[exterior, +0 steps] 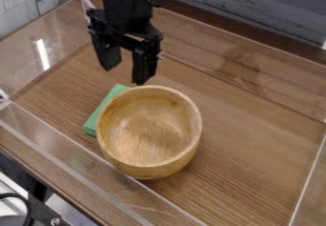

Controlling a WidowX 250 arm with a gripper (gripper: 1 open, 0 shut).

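The black gripper point(126, 66) hangs open in the upper middle of the camera view, above and behind a tan oval bowl point(148, 141). The bowl is empty and sits on the wooden table. A green object point(98, 116) lies flat against the bowl's left side, partly hidden by it. Nothing shows between the gripper's fingers.
The wooden table point(254, 125) is clear to the right of the bowl. Transparent walls or edges run along the left and front of the table, with black cables at the bottom left corner.
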